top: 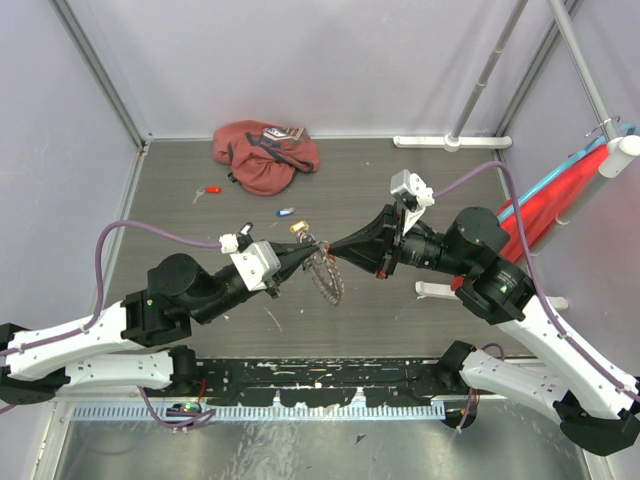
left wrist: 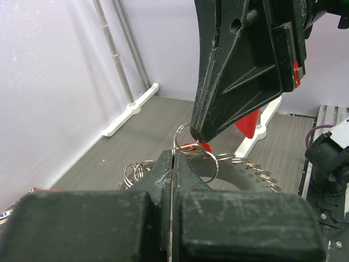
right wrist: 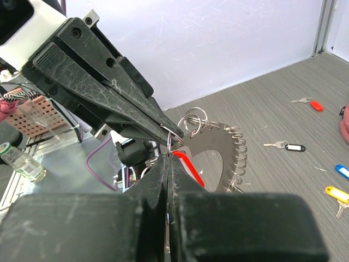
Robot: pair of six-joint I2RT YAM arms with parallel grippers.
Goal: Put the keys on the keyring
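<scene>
The grey keyring [right wrist: 209, 146], a big loop lined with several small wire rings, hangs below the meeting fingertips. One thin wire ring [left wrist: 209, 153] stands at the tip of my left gripper, which is shut on it. My right gripper is shut on another thin ring [right wrist: 169, 141], with a red key tag [right wrist: 189, 170] beneath. From above, my left gripper [top: 317, 249] and right gripper [top: 332, 248] are almost tip to tip. The two rings overlap in the wrist views; whether they are linked I cannot tell. The red tag's key is hidden.
On the grey floor lie keys with a red tag [right wrist: 316, 106], a black tag [right wrist: 295, 148], a blue tag [right wrist: 342, 171] and a yellow tag [right wrist: 337, 193]. A maroon cloth bag [top: 262, 165] rests by the back wall. Open floor surrounds the grippers.
</scene>
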